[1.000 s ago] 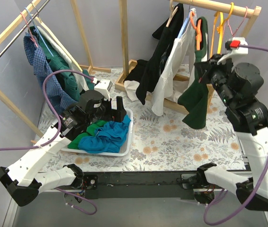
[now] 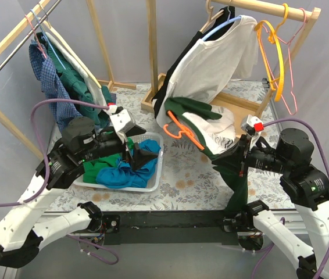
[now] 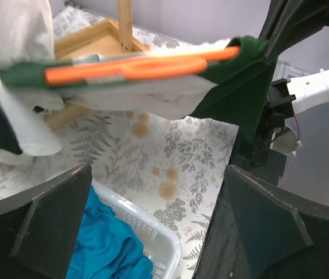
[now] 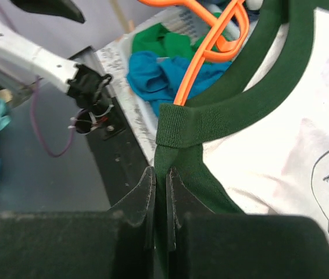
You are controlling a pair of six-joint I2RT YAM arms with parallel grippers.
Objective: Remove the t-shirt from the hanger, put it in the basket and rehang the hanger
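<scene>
A white t-shirt with dark green sleeves (image 2: 215, 129) hangs in the air off the rack, its orange hanger (image 2: 186, 132) still inside the neck. My right gripper is shut on the green cloth at the shoulder, just below the hanger's end. The hook of the orange hanger (image 4: 225, 49) points toward the left arm. Above the clothes basket, my left gripper (image 2: 143, 152) stands open; only floor, basket and cloth show between its fingers. In the left wrist view the orange hanger (image 3: 129, 68) crosses ahead of these fingers, apart from them.
A white basket (image 2: 156, 174) holds blue and green clothes under the left arm. On the right rack hang a white shirt (image 2: 211, 64), a black garment and empty yellow hangers (image 2: 276, 58). Several garments hang on the left rack. The table's front middle is clear.
My right gripper has brought the shirt and orange hanger off the rack, forward and toward the middle. The neighbouring white shirt has swung. My left gripper has shifted and turned slightly.
</scene>
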